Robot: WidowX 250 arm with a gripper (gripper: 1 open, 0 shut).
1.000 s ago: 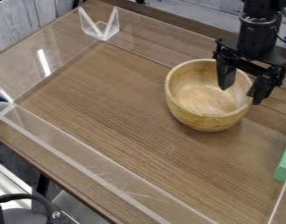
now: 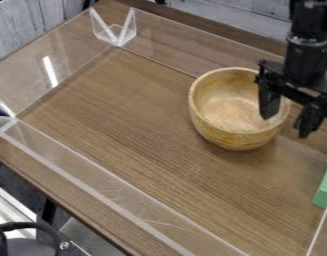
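My gripper (image 2: 289, 112) is at the right of the camera view, over the right rim of a round wooden bowl (image 2: 210, 124); its black fingers point down and stand apart, open, with the bowl's right rim seen between them. They are slightly blurred. The bowl looks empty.
A green object (image 2: 325, 185) lies at the right edge. A clear angular piece (image 2: 114, 29) stands at the back left. Black equipment (image 2: 19, 238) is at the lower left corner. The wooden table (image 2: 112, 150) is mostly clear on the left and front.
My gripper has shifted a little to the right, its right finger now beyond the bowl. The bowl stays in place.
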